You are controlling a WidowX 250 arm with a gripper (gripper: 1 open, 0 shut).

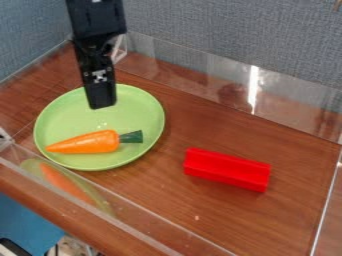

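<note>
My black gripper [100, 92] hangs over the back-left part of a green plate [142, 121], above an orange toy carrot [83, 143] with a dark green top that lies across the plate's front half. The gripper points downward; whether its fingers are apart or closed is hard to make out from this angle. A red rectangular block [226, 169] lies on the wooden surface to the right of the plate.
Clear plastic walls [253, 88] border the wooden surface [201, 215]. The orange shape at the lower left looks like the carrot mirrored in the front wall. Bare wood surrounds the red block.
</note>
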